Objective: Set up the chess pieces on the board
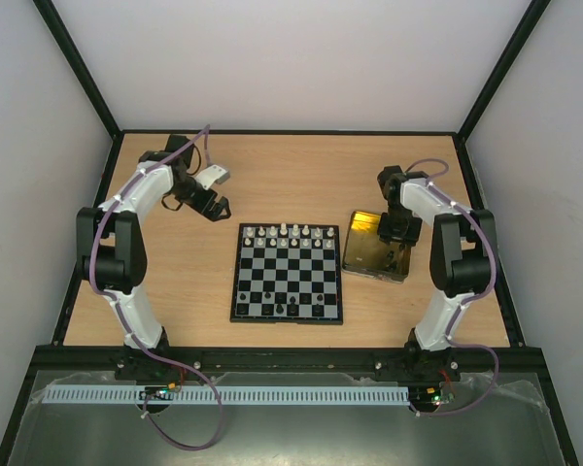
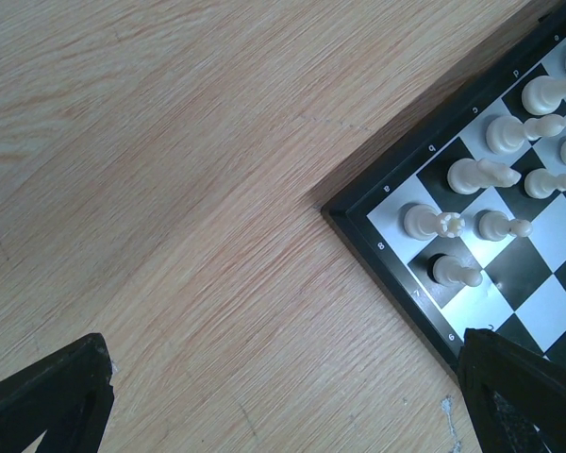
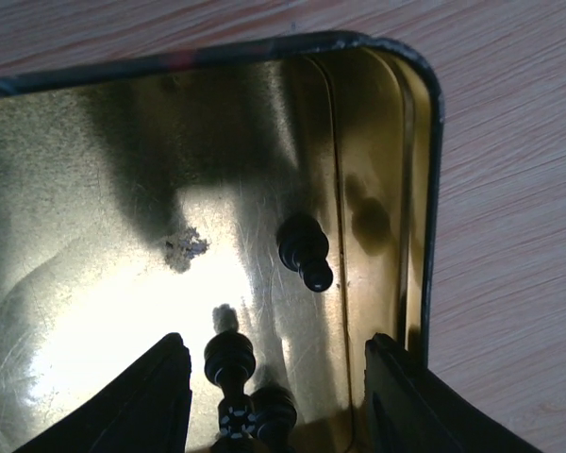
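Note:
The chessboard [image 1: 287,272] holds white pieces along its back rows and several black pieces near the front. In the left wrist view a white rook [image 2: 432,222] stands at the board's corner. A gold tray [image 1: 369,248] right of the board holds black pieces: a pawn [image 3: 304,255] near its side wall and pieces lying close together [image 3: 231,368] lower down. My right gripper is over the tray, its fingers apart around those lower pieces, none visibly clasped. My left gripper [image 1: 217,208] hovers left of the board's back corner, fingers apart, empty.
Bare wooden table [image 1: 282,175] is free behind the board and to its left. Walls and dark frame edges surround the table.

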